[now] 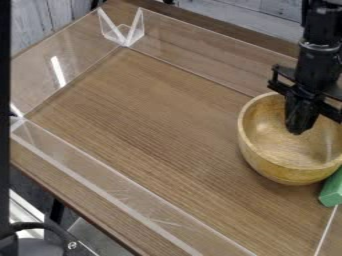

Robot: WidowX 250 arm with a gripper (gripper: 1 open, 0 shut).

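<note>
A tan bowl (278, 160) sits on the right side of the wooden tray floor. My black gripper (299, 122) hangs down over the bowl's back right part, its fingertips low at the opening. The fingers look shut, and I see nothing held between them.
A green object (330, 188) lies at the right edge beside the bowl. A clear plastic piece (123, 30) stands in the back left. The left and middle of the wooden floor (127, 130) are bare.
</note>
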